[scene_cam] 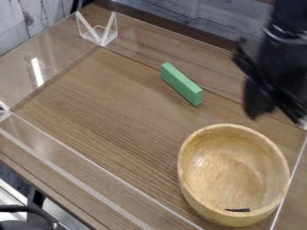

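A green block (181, 83) lies on the wooden table (96, 108) in the upper middle. A round tan bowl (232, 157) sits at the lower right, with a small dark piece on its floor near the front. The gripper (258, 85) hangs at the upper right, dark and blurred, above and behind the bowl and to the right of the block. Whether its fingers are open or shut does not show.
A clear plastic holder (99, 29) stands at the back left. The left and middle of the table are otherwise bare. A dark curved cable or part (24, 211) is at the lower left edge.
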